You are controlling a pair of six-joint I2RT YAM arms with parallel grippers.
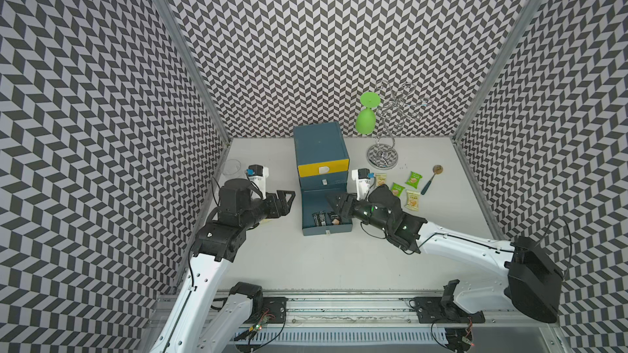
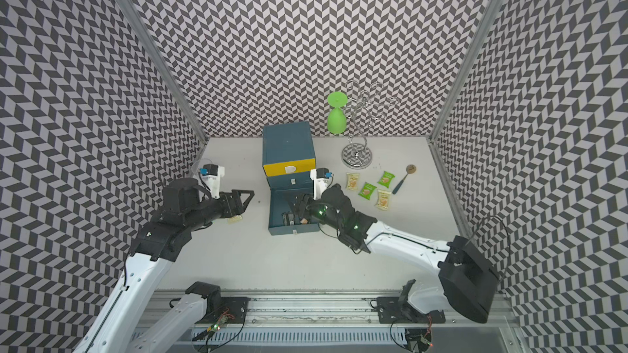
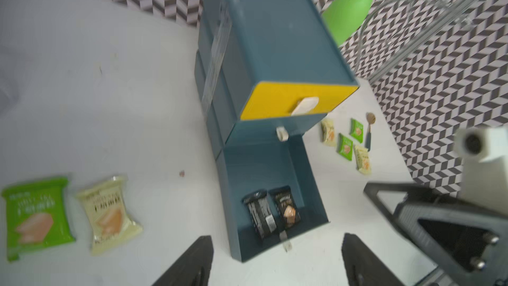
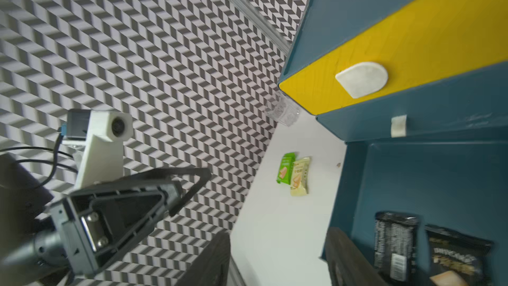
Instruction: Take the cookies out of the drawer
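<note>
The blue cabinet has its bottom drawer pulled out. Two dark wrapped packets lie inside it, near the front. My right gripper hangs over the drawer's right part, fingers apart, above the packets, holding nothing visible. My left gripper is left of the drawer, raised, fingers apart with nothing visible between them.
Green and cream packets lie left of the cabinet; several more lie right, beside a brush and a metal stand with green objects. Front table is clear.
</note>
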